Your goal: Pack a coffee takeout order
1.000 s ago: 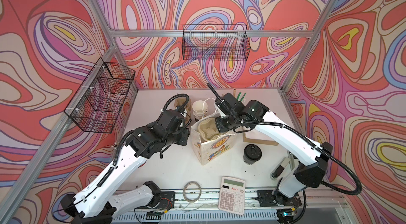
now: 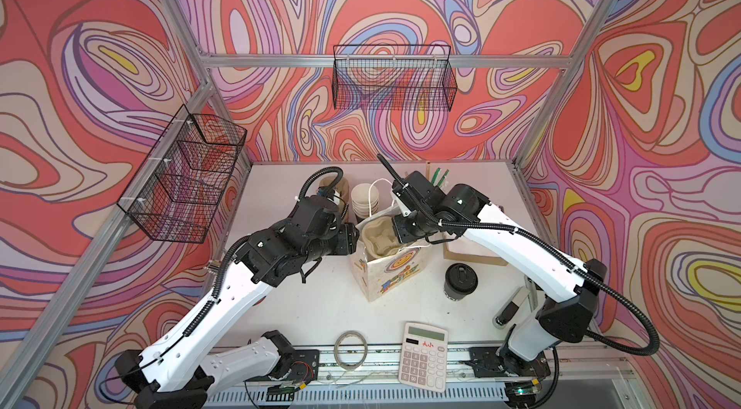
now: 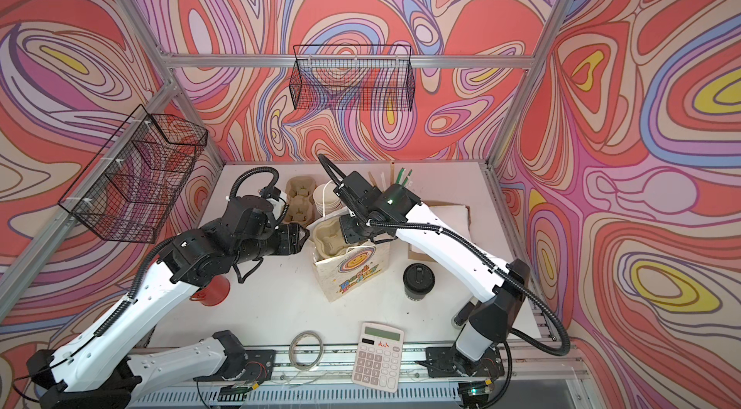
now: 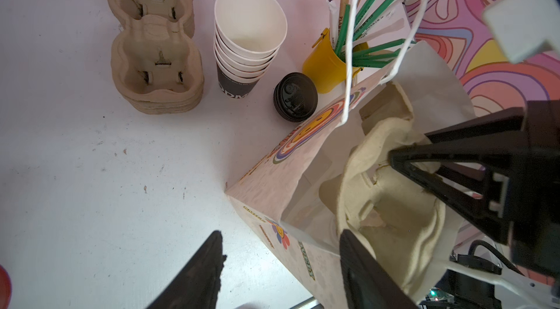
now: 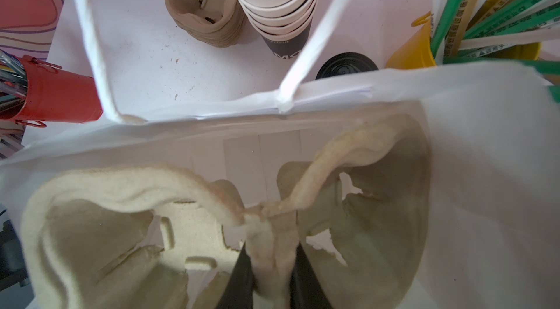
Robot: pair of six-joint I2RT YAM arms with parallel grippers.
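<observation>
A white paper bag (image 2: pixel 389 274) with a printed front stands open on the table. Inside its mouth sits a brown pulp cup carrier, tilted in the left wrist view, with two cup hollows. My right gripper is shut on the carrier's middle bridge. My left gripper is open beside the bag's left side, nothing between its fingers; the bag's near top edge lies close to its right finger (image 4: pixel 364 274). A lidded black coffee cup (image 2: pixel 461 280) stands right of the bag. The carrier's underside is hidden.
Behind the bag are stacked carriers (image 4: pixel 157 64), stacked paper cups (image 4: pixel 248 29), black lids (image 4: pixel 295 96) and a yellow bucket (image 4: pixel 323 64) of straws. A red bucket (image 3: pixel 212 291) stands at the left; a calculator (image 2: pixel 423 356) lies in front. The front-left table is clear.
My left gripper moved right and up toward the bag's left side. The right arm has stayed in place over the bag, and the carrier looks nearly unmoved.
</observation>
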